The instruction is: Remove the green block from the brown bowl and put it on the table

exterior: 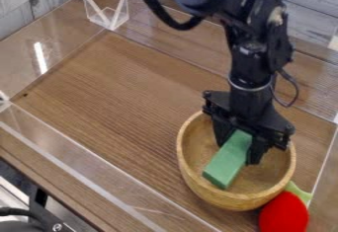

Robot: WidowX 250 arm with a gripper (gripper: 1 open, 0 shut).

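Note:
A green block (pixel 227 163) lies tilted inside the brown bowl (pixel 195 175), at the lower right of the camera view. My black gripper (pixel 244 139) reaches down into the bowl from above, its fingers around the block's upper end. The lower part of the block shows clear of the fingers. Dark finger parts hide the block's far end, so whether they press on it cannot be told.
Touching or very close to the bowl's front right is a red object (pixel 284 214) with a green top. A clear plastic V-shaped piece (pixel 107 11) stands at the back left. Bare wooden table (pixel 113 93) spreads left of the bowl.

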